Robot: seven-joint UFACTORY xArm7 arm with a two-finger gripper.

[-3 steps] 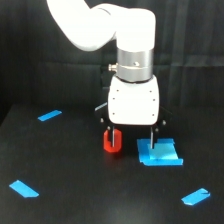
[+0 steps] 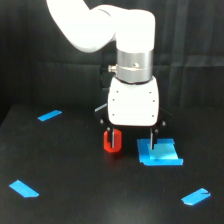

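Observation:
My white gripper (image 2: 131, 138) points down near the middle of the camera view, its dark fingers spread wide open with nothing between them. A red object (image 2: 112, 143) stands on the dark table by the left finger, which overlaps it in this view. Whether that finger touches it, I cannot tell. On the right, a blue square piece (image 2: 162, 154) lies beneath or behind the right finger; its upper edge looks raised. How high the fingertips are above the table is hard to judge.
Blue tape strips mark the dark table at far left (image 2: 50, 115), near left (image 2: 23, 189) and near right (image 2: 196, 197). Black cloth (image 2: 40, 60) hangs behind. The table's front middle is clear.

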